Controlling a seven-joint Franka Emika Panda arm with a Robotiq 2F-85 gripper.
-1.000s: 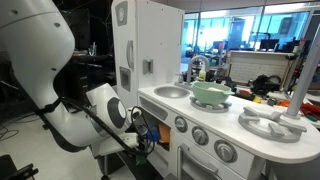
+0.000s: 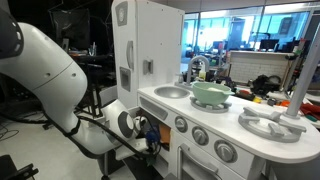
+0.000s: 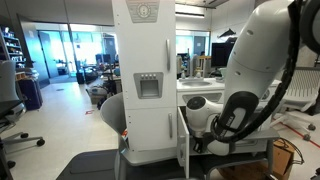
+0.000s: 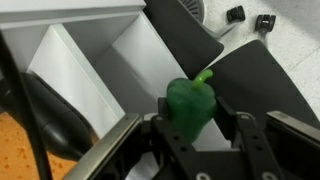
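A green toy bell pepper with a bright green stem sits between the fingertips of my gripper, which is shut on it. Beneath and beside it in the wrist view is an open white compartment with thin walls; the pepper overlaps its edge, and I cannot tell its height above it. From exterior view 1, the gripper hangs low before the white play-kitchen counter, and the pepper is too small to make out clearly. In exterior view 2 the arm reaches down behind an open white door, which partly hides the gripper.
A dark, eggplant-like object lies beside an orange surface across a white divider. The tall white cabinet stands close to the arm. On the counter are a sink and a pale green pot. The floor is pale.
The arm has shifted right and its forearm has swung lower in exterior view 1. Its gripper end has dropped slightly and moved nearer the cabinet front.
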